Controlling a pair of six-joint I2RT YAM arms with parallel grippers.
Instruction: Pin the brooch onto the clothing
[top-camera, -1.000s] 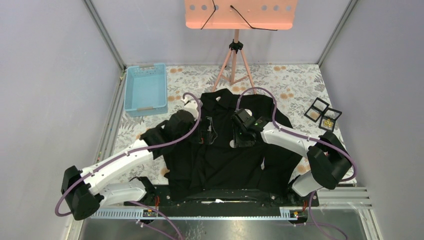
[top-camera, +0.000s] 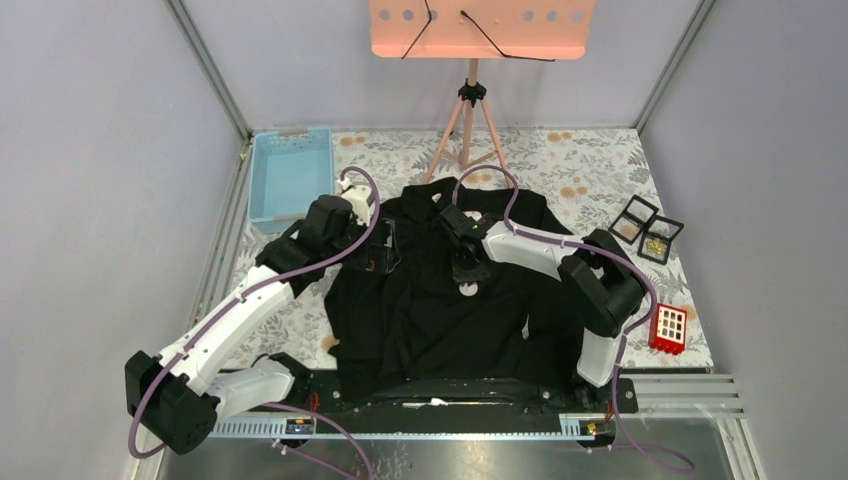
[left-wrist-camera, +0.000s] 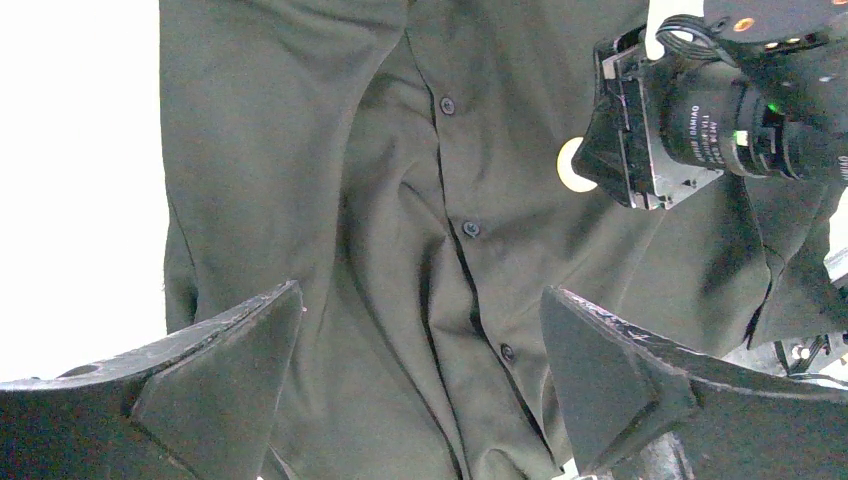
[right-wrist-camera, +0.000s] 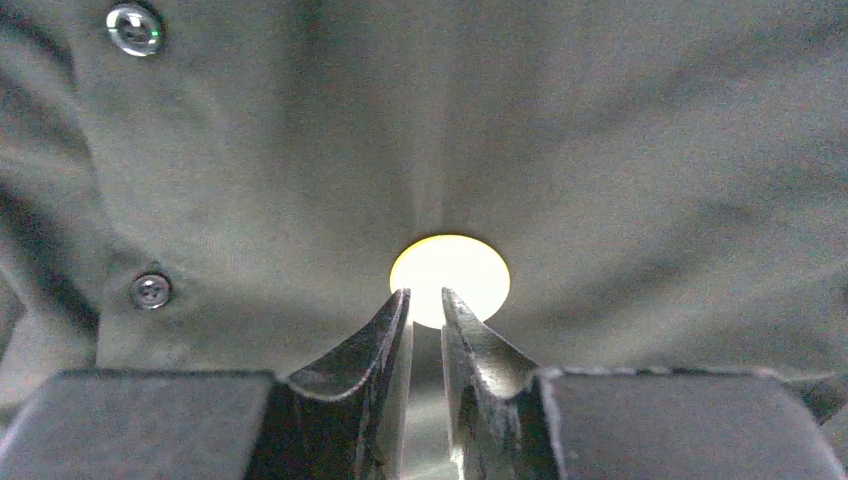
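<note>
Black buttoned clothing (top-camera: 430, 330) lies spread over the table. My right gripper is at a pale round brooch (right-wrist-camera: 450, 262) on the cloth, right of the button line in the right wrist view, its fingertips slightly apart over the brooch's lower part. My left gripper hovers open above the left part of the clothing, with nothing between its fingers. The left wrist view shows the right gripper beside the same brooch.
A blue basket (top-camera: 291, 170) stands at the back left, a pink stand (top-camera: 480, 30) at the back. Small black open boxes (top-camera: 660, 240) and a red case (top-camera: 668, 328) lie at the right edge.
My left gripper has moved back toward the upper left. My right gripper has shifted slightly left, its arm's elbow swinging up and inward from the right edge.
</note>
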